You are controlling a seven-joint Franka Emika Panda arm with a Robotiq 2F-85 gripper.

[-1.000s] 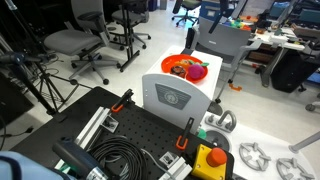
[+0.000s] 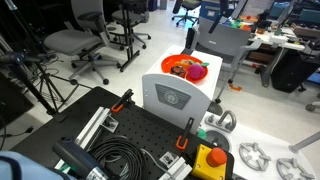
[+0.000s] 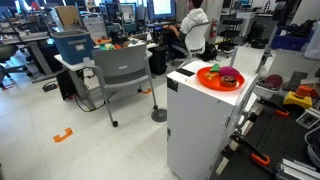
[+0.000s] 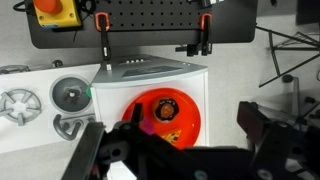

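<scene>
My gripper is open, its dark fingers (image 4: 98, 150) spread wide at the bottom of the wrist view. Nothing shows between them except the scene far below. Beneath lies a round red-orange plate (image 4: 188, 112) on a white surface. On it are a dark round item with a brown centre (image 4: 167, 108), a small orange piece (image 4: 173, 137) and a magenta item (image 4: 148, 127), which the gripper partly hides. Exterior view 1 has the magenta item (image 2: 197, 73) at the plate's right side. The gripper hangs above the plate, apart from it.
A grey panel (image 2: 173, 96) stands upright beside the plate. Near it are a small sink with a tap (image 2: 226, 121), stove burners (image 2: 253, 156) and a yellow box with a red button (image 2: 212, 158). Coiled black cable (image 2: 118, 158) lies on the dark base. A grey chair (image 3: 124, 75) stands behind.
</scene>
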